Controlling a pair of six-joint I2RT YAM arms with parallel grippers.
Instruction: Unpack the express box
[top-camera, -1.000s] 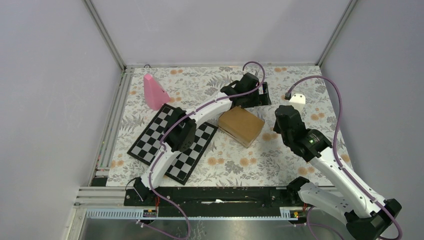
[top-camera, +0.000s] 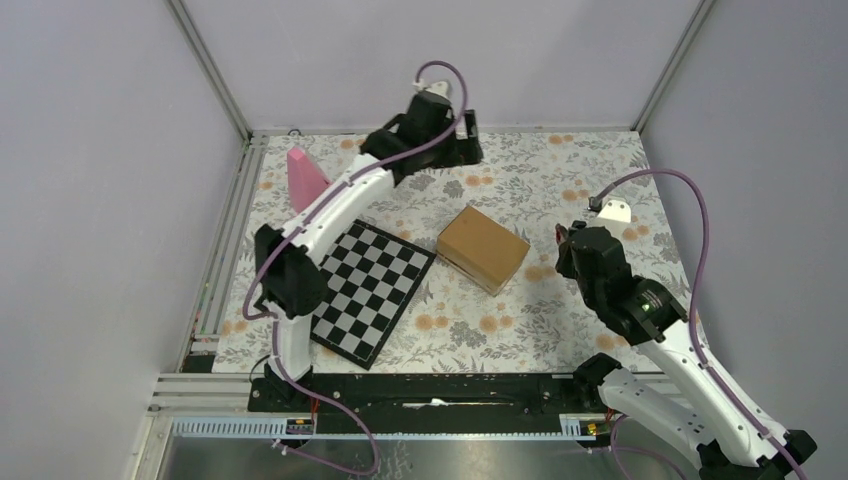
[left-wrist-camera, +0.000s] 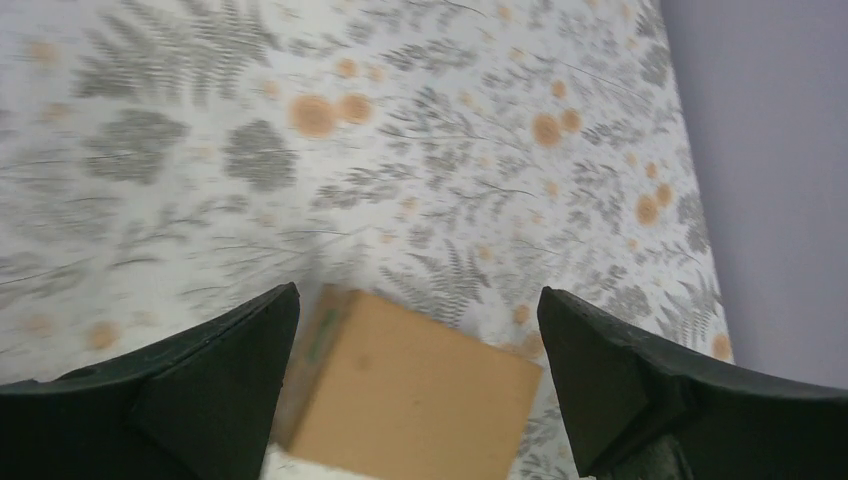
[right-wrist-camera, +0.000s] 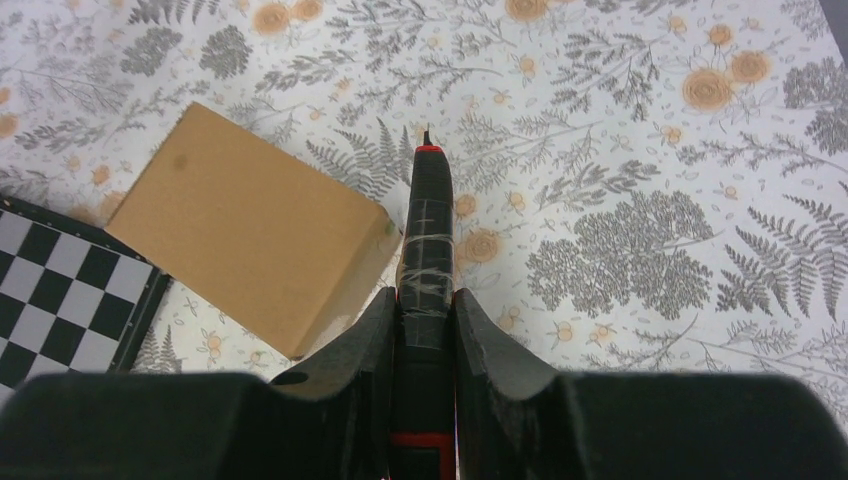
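Observation:
A closed brown cardboard box (top-camera: 483, 246) lies on the floral cloth near the middle of the table. My left gripper (top-camera: 474, 138) is above the back of the table, clear of the box. In the left wrist view its fingers (left-wrist-camera: 215, 375) stand wide open, and the box (left-wrist-camera: 415, 385) shows lower down beyond them. Right of the box, my right gripper is shut on a black tool (right-wrist-camera: 428, 230) wrapped with clear tape, with red bands and a thin dark tip pointing away. That tip ends over the cloth beside the box's corner.
A black-and-white checkerboard (top-camera: 370, 290) lies left of the box. Behind the left arm stands a pink object (top-camera: 303, 180). Patterned cloth is bare behind and right of the box.
My left arm has drawn up and to the left, away from above the box's back edge. The right arm has shifted slightly right and forward. The box has stayed in place.

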